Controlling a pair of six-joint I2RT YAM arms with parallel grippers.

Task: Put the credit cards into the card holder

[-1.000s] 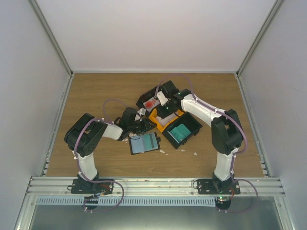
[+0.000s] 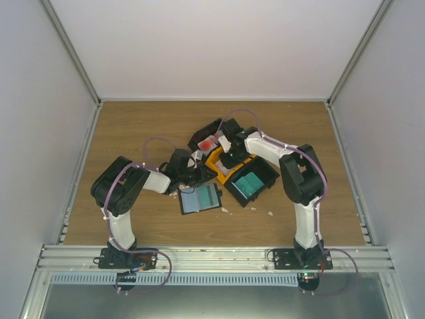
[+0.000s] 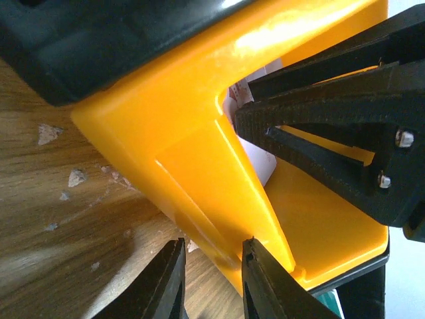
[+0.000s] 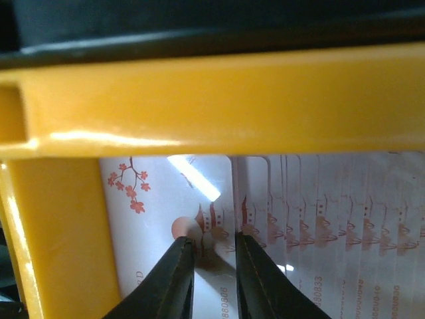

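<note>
White credit cards [image 4: 153, 219] with red print lie overlapping inside a yellow box, seen closely in the right wrist view. My right gripper is down on the cards, its fingertips at the edge of the front card; whether it grips one is unclear. My left gripper is at the yellow box's outer wall in the left wrist view, the wall appearing between or just behind its fingertips. The card holder [image 2: 200, 198], with blue and teal slots, lies below the left gripper in the top view.
A black box [image 2: 205, 133] with red-and-white cards sits behind the yellow one; another black box [image 2: 259, 189] with teal cards [image 2: 250, 185] is at the right. Bare wooden table [image 2: 133, 119] surrounds them, with a few small scraps.
Since a second ago, my right gripper has moved slightly toward the front, down into the yellow box. The left arm appears still.
</note>
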